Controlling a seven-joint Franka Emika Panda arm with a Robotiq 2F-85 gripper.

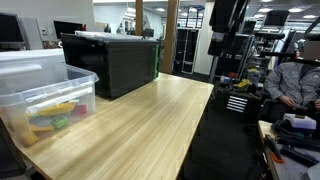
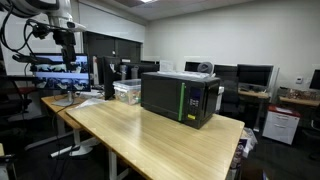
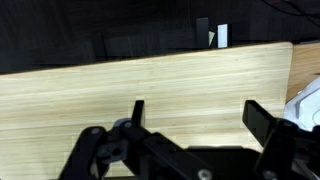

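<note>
My gripper stands open in the wrist view, its two black fingers wide apart with only the wooden tabletop showing between and beyond them. Nothing is held. From exterior view 2, the gripper hangs high above the left end of the table. A black microwave with a green stripe rests on the table. The clear plastic bin in exterior view 1 contains several colourful items.
Papers lie near the bin at the table's far left in exterior view 2. A broad stretch of tabletop in front of the microwave is bare. In exterior view 1, a seated person is at the right, away from the table.
</note>
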